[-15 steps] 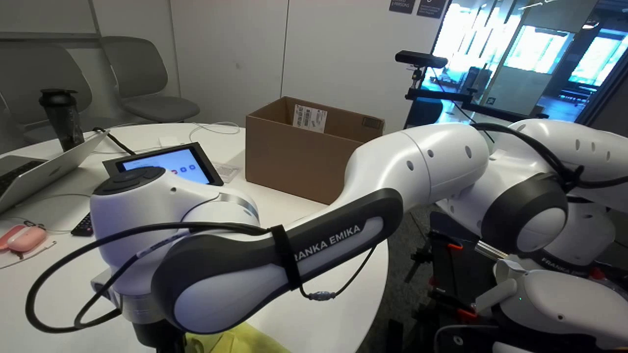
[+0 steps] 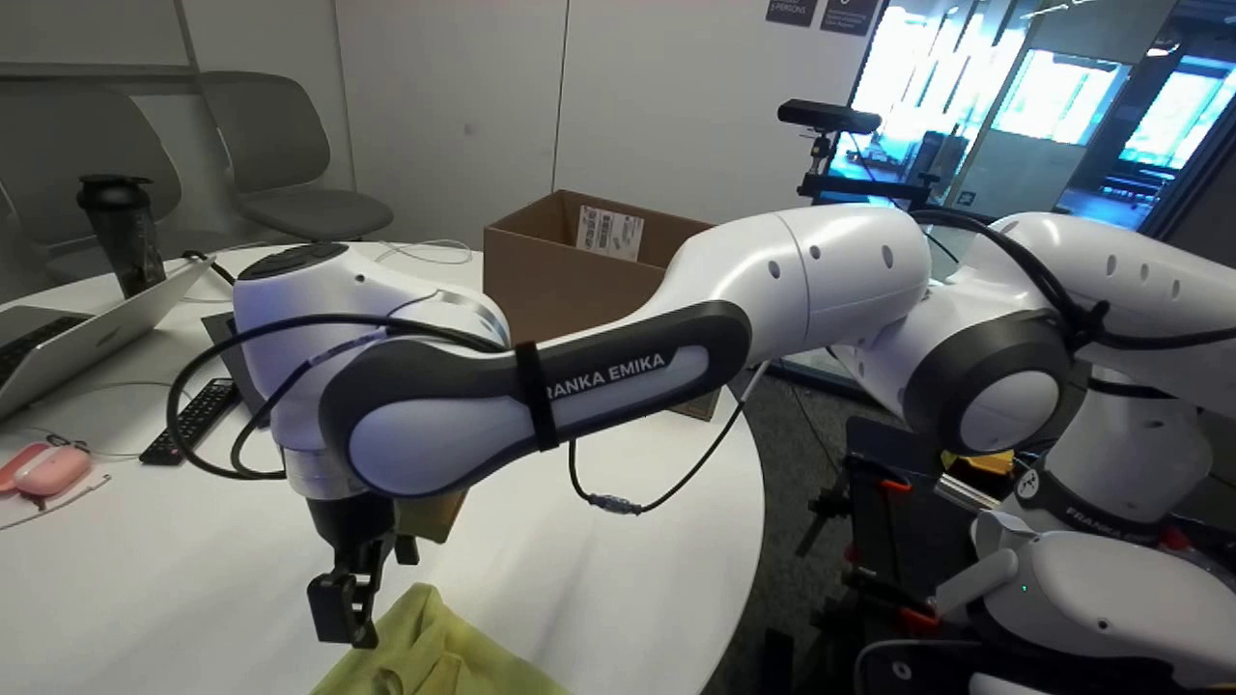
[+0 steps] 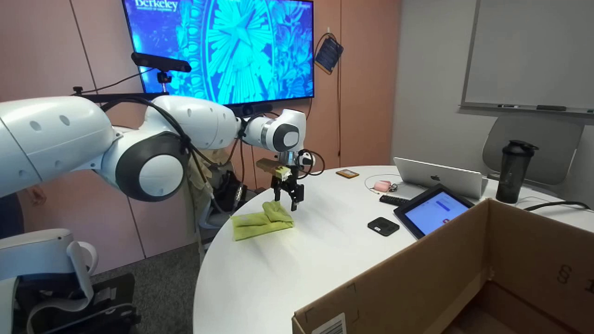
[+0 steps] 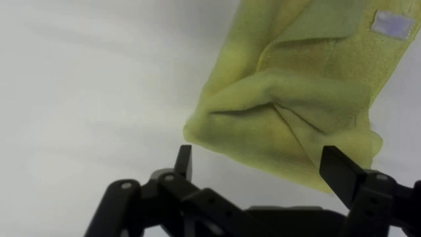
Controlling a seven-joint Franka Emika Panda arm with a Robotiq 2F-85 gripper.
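Note:
A yellow-green cloth (image 4: 252,138) lies crumpled and folded on the white table, a small pale tag on it. In the wrist view my gripper is open, its fingers wide apart with nothing gripped. The right finger (image 4: 341,173) overlaps the cloth's near corner in the picture; the left one is over bare table. From the first exterior view, my gripper (image 2: 365,591) hangs by the cloth (image 2: 429,649), whose lower part is cut off by the frame. The second exterior view shows the whole cloth (image 3: 256,223) near the table edge, with my gripper (image 3: 287,203) just above and beside it.
An open cardboard box (image 2: 568,284) stands on the table (image 3: 328,250). Around the far side are a laptop (image 3: 440,177), a tablet (image 3: 434,208), a dark bottle (image 3: 513,172), a remote (image 3: 393,200) and a small black device (image 3: 383,226). Bare table surrounds the cloth.
My arm has risen and drawn back toward the box in the first exterior view. The gripper, mostly below the frame about a second ago, is visible now, and more of the cloth shows.

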